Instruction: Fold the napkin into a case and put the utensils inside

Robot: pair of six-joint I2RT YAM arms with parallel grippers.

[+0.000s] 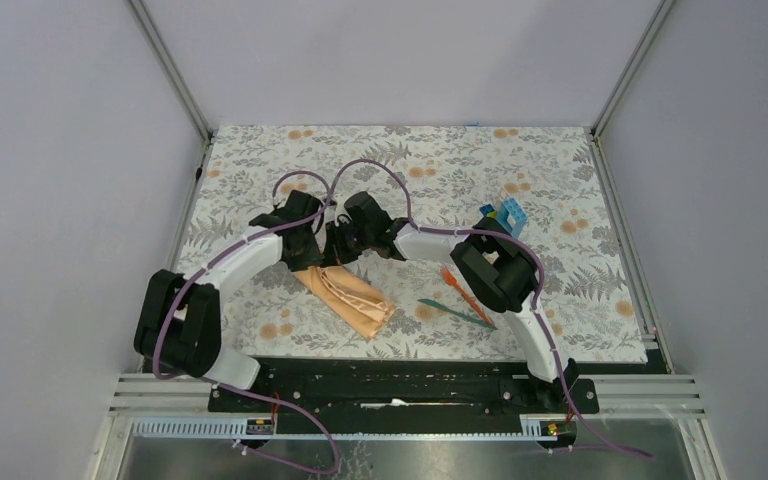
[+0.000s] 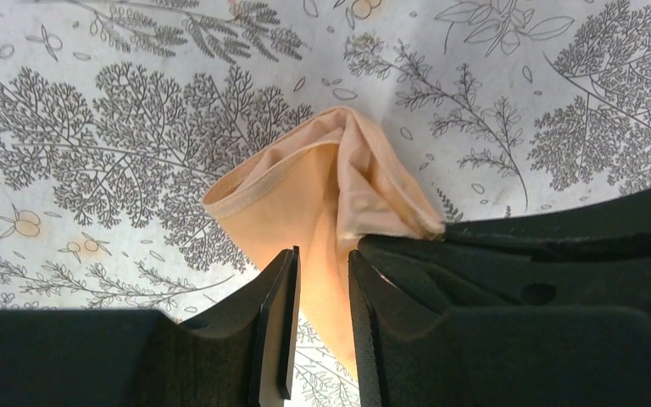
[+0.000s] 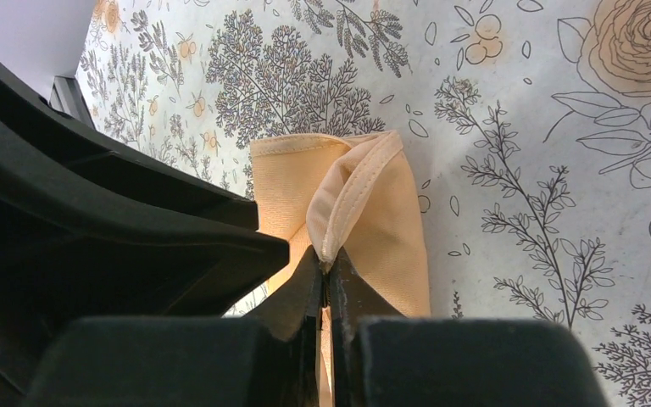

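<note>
The peach napkin point(image 1: 353, 305) lies folded lengthwise at the centre-left of the table. My right gripper is shut on a pinched, raised fold of it near the upper end. My left gripper hangs just above that same end, its fingers apart and empty, beside the right gripper's dark body. An orange utensil point(image 1: 465, 295) and a teal knife point(image 1: 457, 313) lie right of the napkin.
A small blue object point(image 1: 510, 216) stands at the right back, behind the right arm. Both arms meet over the napkin's upper end. The back of the patterned table point(image 1: 310, 150) is otherwise clear.
</note>
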